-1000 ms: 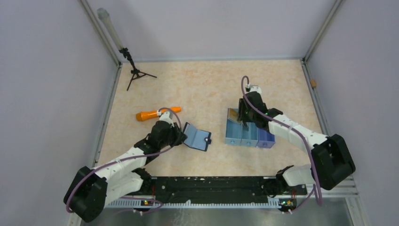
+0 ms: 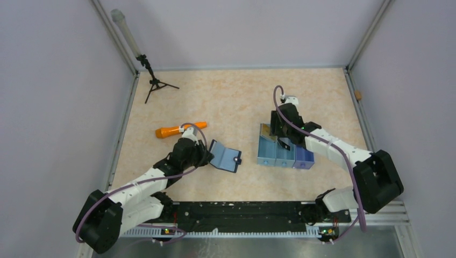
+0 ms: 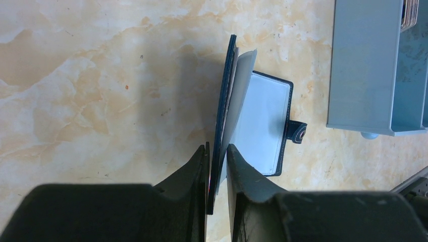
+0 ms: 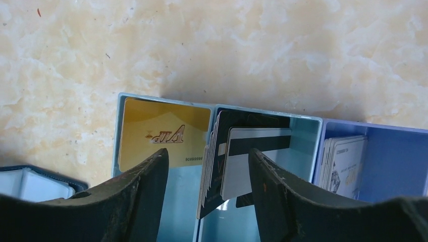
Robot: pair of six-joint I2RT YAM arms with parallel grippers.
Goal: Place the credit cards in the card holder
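The dark blue card holder [image 2: 225, 156] lies spread on the table, its pale inner sleeves showing. My left gripper is part open around its raised cover [image 3: 227, 96], which stands upright between the fingertips. Over the blue box, my right gripper is open, its fingers spread above the left and middle compartments. Below it, several black and white cards [image 4: 236, 166] lean in the middle compartment, and a gold card [image 4: 160, 129] rests in the left one. More white cards [image 4: 347, 162] lean in the purple compartment. No card shows held between my right fingers.
The three-compartment box [image 2: 266, 161] stands right of the holder with a gap between. An orange cylinder [image 2: 171, 131] lies behind my left gripper. A small tripod [image 2: 156, 83] stands at the back left. The table's back middle is clear.
Since about a second ago, my right gripper has moved only slightly over the box, with a slight shift of the arm. My left arm and the card holder look unmoved.
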